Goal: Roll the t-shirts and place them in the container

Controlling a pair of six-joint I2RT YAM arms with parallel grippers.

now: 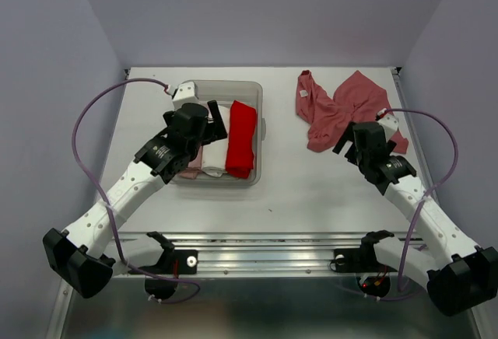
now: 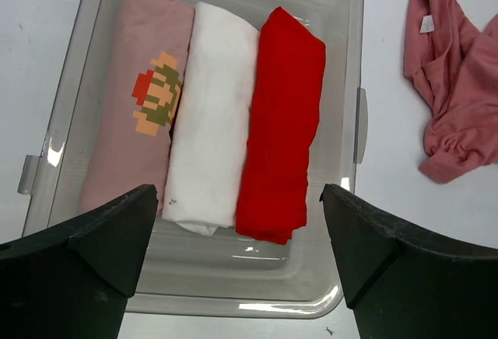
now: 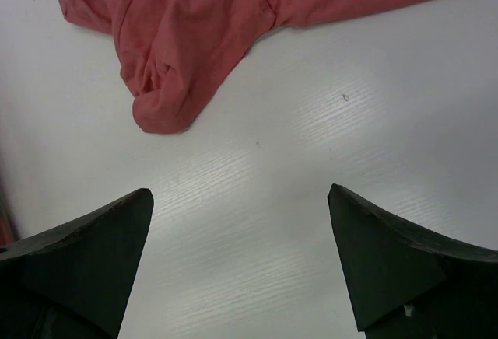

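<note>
A crumpled dusty-red t-shirt (image 1: 334, 113) (image 2: 451, 82) (image 3: 187, 43) lies at the back right of the table. Left of it, a clear plastic bin (image 1: 257, 90) (image 2: 350, 59) holds three rolled or folded bundles: pink with a pixel print (image 2: 117, 168), white (image 2: 206, 113) and red (image 1: 241, 141) (image 2: 280, 121). My left gripper hangs open over the bin, nothing between its fingers. My right gripper stands open above the table at the near edge of the crumpled t-shirt, holding nothing.
The front middle and front right of the white table (image 1: 288, 191) are bare, as is a strip left of the bin. Walls border the table at the back and sides.
</note>
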